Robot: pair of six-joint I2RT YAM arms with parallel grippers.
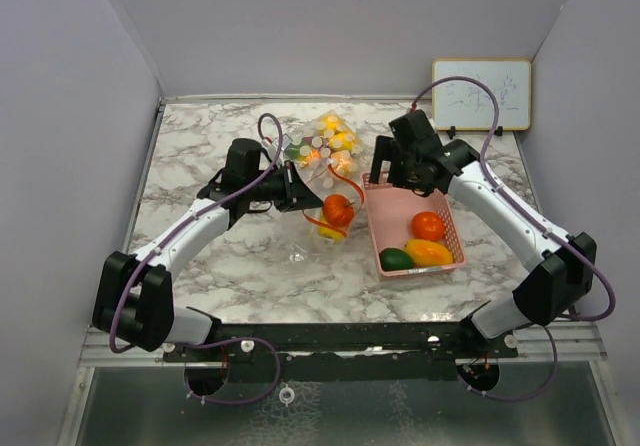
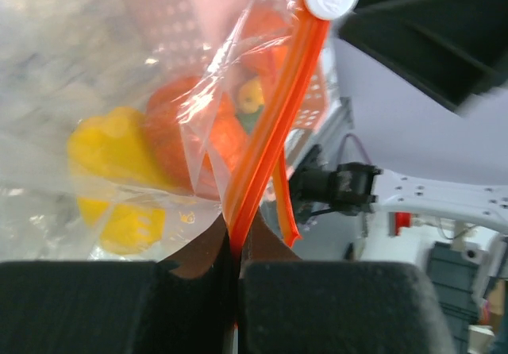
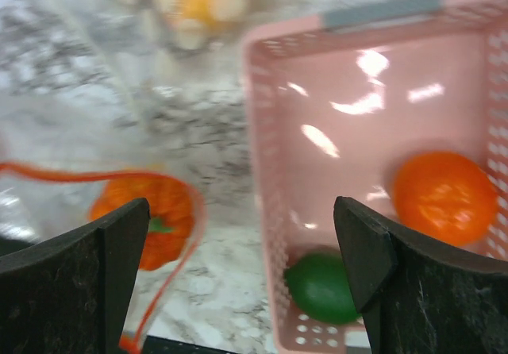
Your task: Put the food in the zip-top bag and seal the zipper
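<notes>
The clear zip bag [image 1: 292,234] with orange zipper holds a small orange pumpkin [image 1: 338,209] and a yellow vegetable [image 2: 119,159]. My left gripper is shut on the orange zipper edge at the bag's opening. My right gripper is open above the left side of the pink basket [image 1: 398,216], empty between its fingers; the basket holds a red tomato [image 3: 444,197], a green vegetable [image 3: 317,286] and a yellow mango [image 1: 428,253].
Colourful items [image 1: 330,136] lie at the back of the marble table under clear plastic with white dots. A whiteboard [image 1: 481,91] stands at the back right. The left part of the table is clear.
</notes>
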